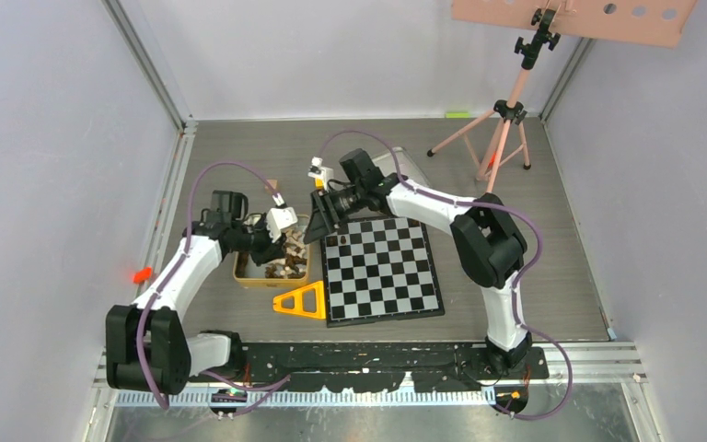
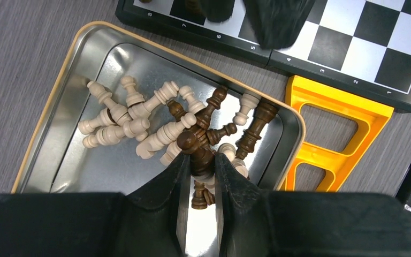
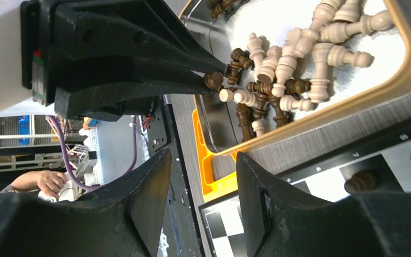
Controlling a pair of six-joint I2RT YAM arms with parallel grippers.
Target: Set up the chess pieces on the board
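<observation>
In the metal tray (image 2: 112,171), a jumble of light and dark wooden chess pieces lies. My left gripper is low over its near part, shut on a dark piece (image 2: 195,151). The chessboard (image 1: 377,276) lies right of the tray, with a few dark pieces (image 3: 361,181) at its far-left corner. My right gripper hangs over that corner, close to the tray and left gripper, its fingers apart with nothing visible between them.
A yellow triangular frame (image 1: 299,300) lies in front of the tray, beside the board. A lid (image 1: 394,161) is behind the board, partly hidden by the right arm. A pink tripod (image 1: 506,129) stands at back right.
</observation>
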